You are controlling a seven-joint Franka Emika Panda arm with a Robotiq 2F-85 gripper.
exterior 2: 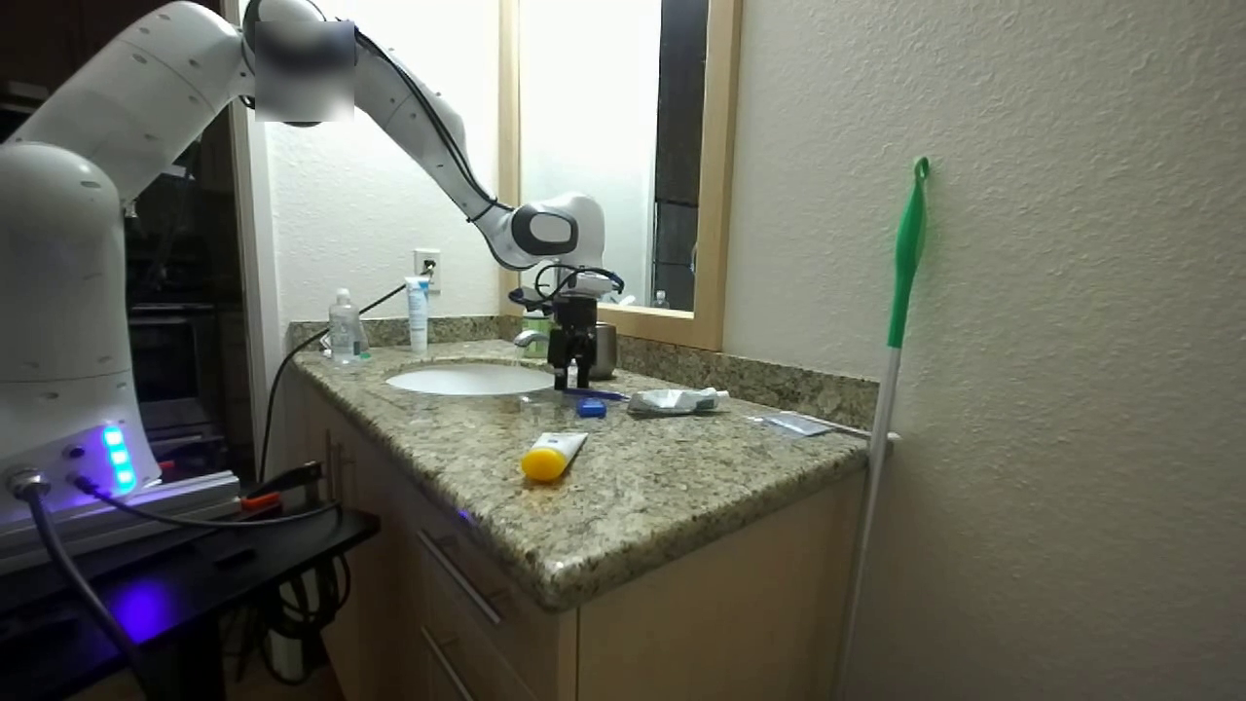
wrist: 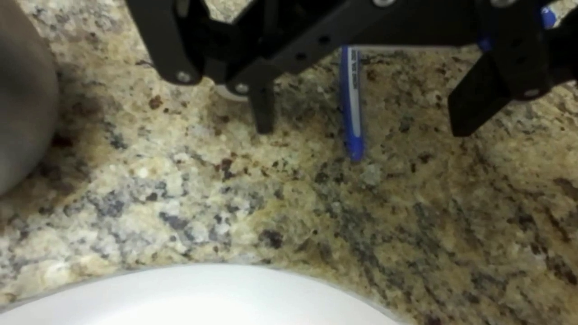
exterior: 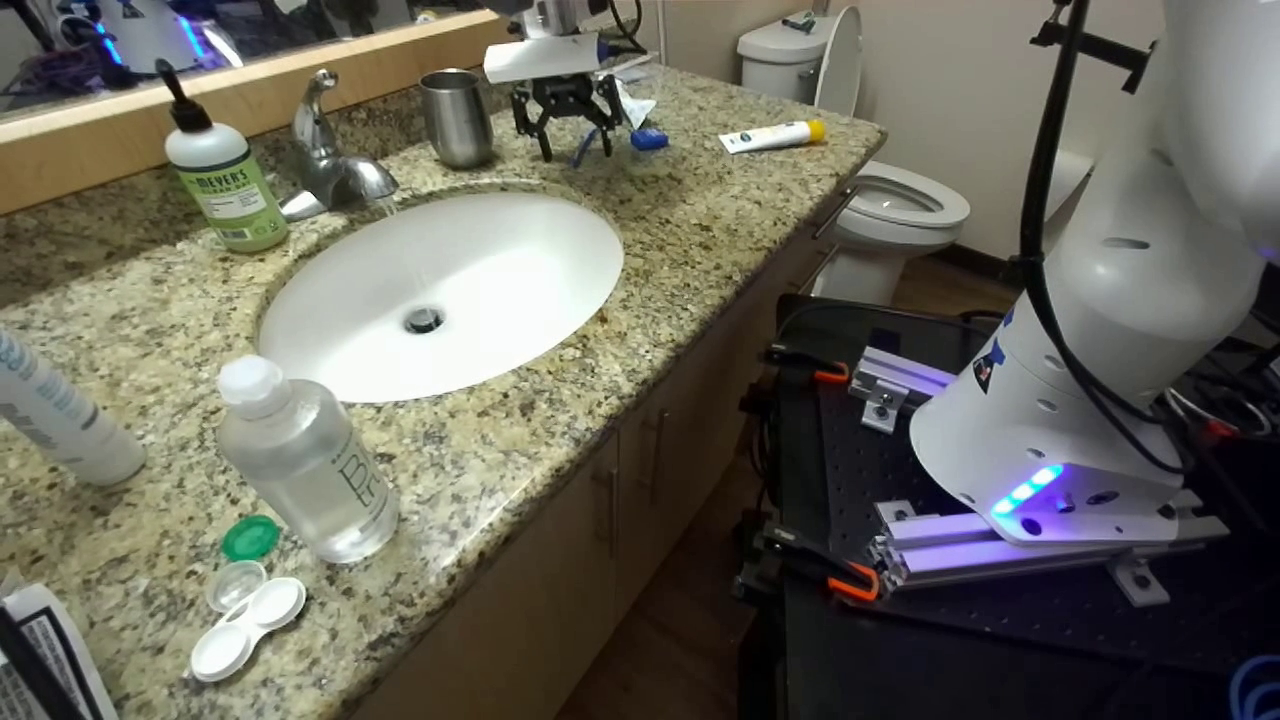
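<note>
A thin blue pen-like stick with a white printed strip (wrist: 352, 105) lies on the granite counter. In the wrist view its near end shows between my fingers, touching neither, and its far end is hidden behind the gripper. My gripper is open just above the counter, its fingers wide apart. From the first exterior view, the gripper (exterior: 576, 154) straddles the blue stick (exterior: 584, 146) between the steel cup (exterior: 457, 119) and a small blue object (exterior: 649, 139). The second exterior view shows the fingers (exterior 2: 562, 364) close to the counter.
The sink (exterior: 444, 288) lies in front of the gripper, with water running from the faucet (exterior: 342, 168). A yellow-capped tube (exterior: 774, 137) and a crumpled white tube (exterior 2: 672, 402) lie toward the counter's end. A soap bottle (exterior: 226, 180) stands beyond the faucet.
</note>
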